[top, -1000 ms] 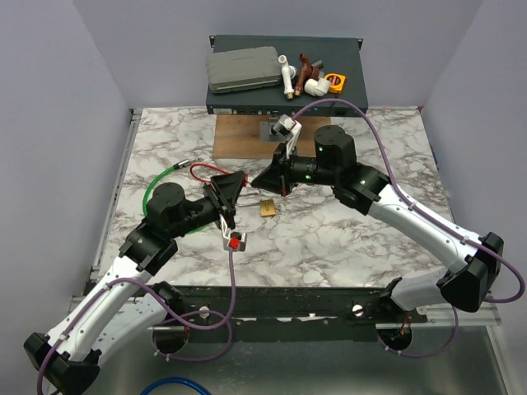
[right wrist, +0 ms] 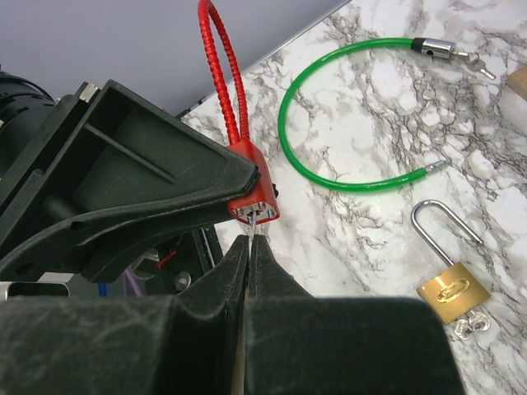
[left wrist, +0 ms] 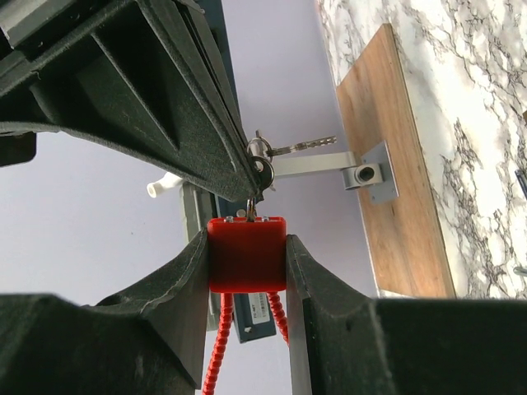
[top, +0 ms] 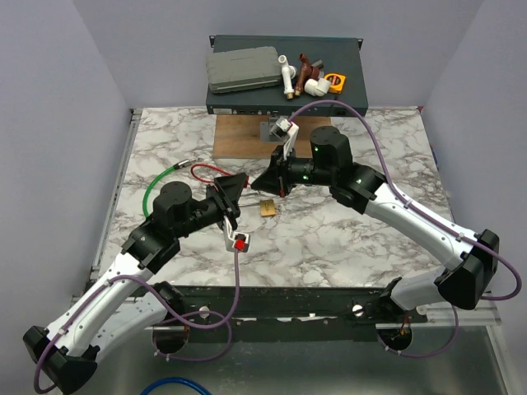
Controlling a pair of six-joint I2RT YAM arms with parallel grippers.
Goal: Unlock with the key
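Note:
A red padlock with a braided cable shackle (left wrist: 247, 255) is held between the fingers of my left gripper, in front of it in the left wrist view. Its keyhole face (right wrist: 254, 210) meets the tip of my right gripper, whose fingers are shut; small keys (left wrist: 300, 146) on a ring stand out beside that fingertip. The two grippers meet above the table in the top view (top: 251, 183). A brass padlock (right wrist: 453, 292) with open shackle and keys lies on the marble.
A green cable lock (right wrist: 346, 185) lies at the left of the table. A wooden board with bracket (top: 230, 136) is at the back, before a black shelf (top: 354, 74) holding a case and fittings. The table's right half is clear.
Both arms have shifted very slightly since a second ago, the left one a little to the right; the grippers still meet at the red padlock.

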